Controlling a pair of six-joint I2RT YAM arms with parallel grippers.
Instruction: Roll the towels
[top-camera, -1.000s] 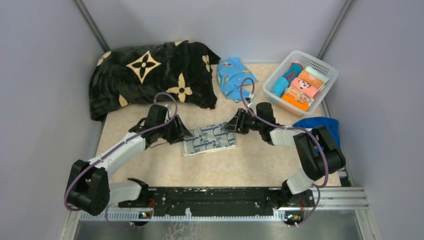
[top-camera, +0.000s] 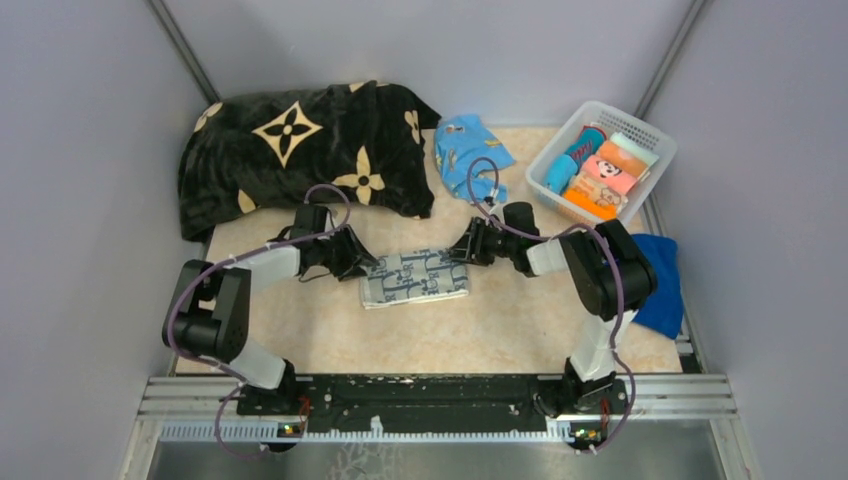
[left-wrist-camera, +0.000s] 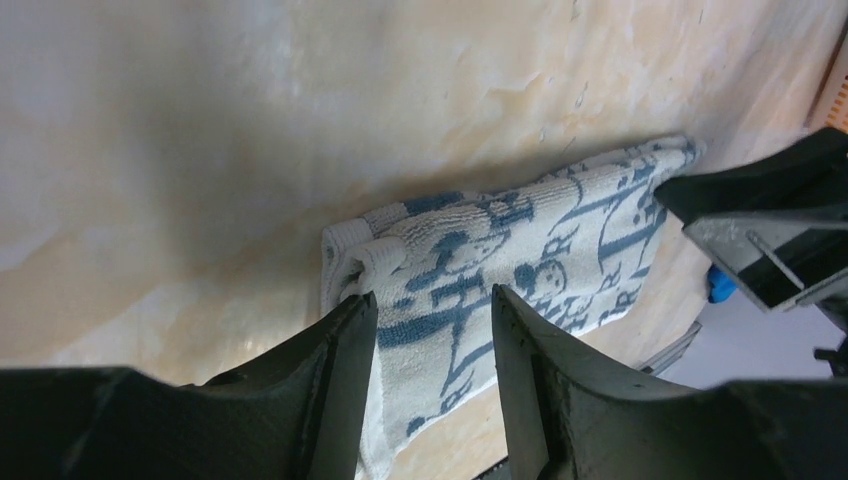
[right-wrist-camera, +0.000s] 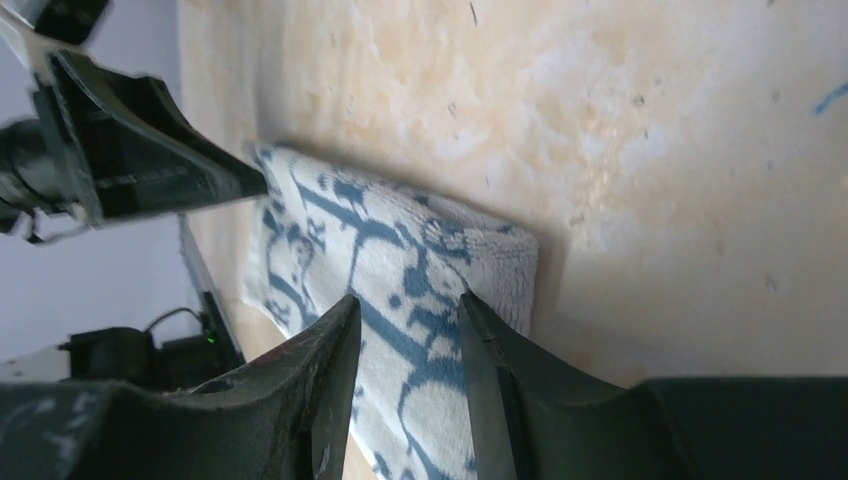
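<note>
A white towel with grey-blue lettering lies folded in a strip at the middle of the table. At its far left corner is my left gripper, and at its far right corner my right gripper. In the left wrist view, the left gripper is part open, its left fingertip against a small curled corner of the towel. The right gripper stands open in the right wrist view, its fingers over the towel near its far edge.
Behind lie a black patterned blanket and a crumpled light-blue cloth. A white basket of rolled and folded towels stands back right. A blue towel lies at the right. The table's front strip is clear.
Both forearms have shifted and lowered slightly while the grippers have stayed at the towel's far corners. The towel has moved slightly left overall, keeping its flat folded form.
</note>
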